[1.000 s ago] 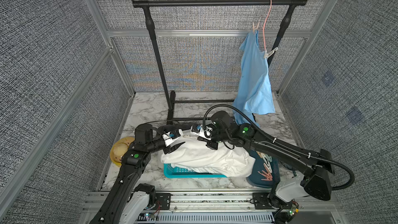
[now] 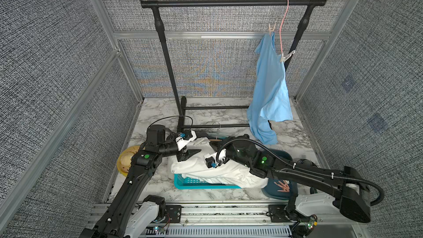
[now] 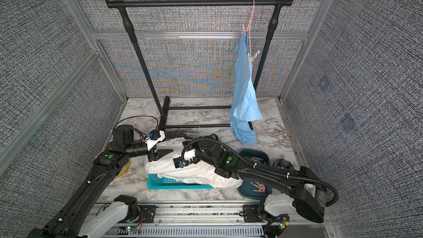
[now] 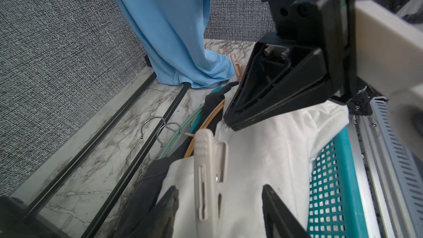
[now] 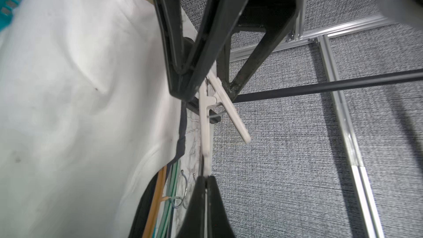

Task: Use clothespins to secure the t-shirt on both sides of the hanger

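My left gripper (image 2: 187,152) is open around an upright white clothespin (image 4: 205,176), its fingertips apart on either side in the left wrist view. My right gripper is shut, its tips meeting at the clothespin's end; whether they grip it is unclear. The blue t-shirt (image 2: 268,83) hangs from a pink hanger (image 2: 282,22) on the rack, with a peg (image 2: 271,27) at its upper left and another (image 2: 287,56) lower on the right. Below the grippers lies white cloth (image 2: 198,163).
The rack's top bar (image 2: 220,3) is mostly empty. A teal basket (image 2: 189,184) holds clothes and hangers. A dark tray (image 2: 273,191) with clothespins lies right, a yellow straw hat (image 2: 125,158) left. The right arm spans the basket and tray.
My right gripper has turned and come lower, its arm shifting toward the front right. My left gripper has risen slightly. The hanging t-shirt stays in place.
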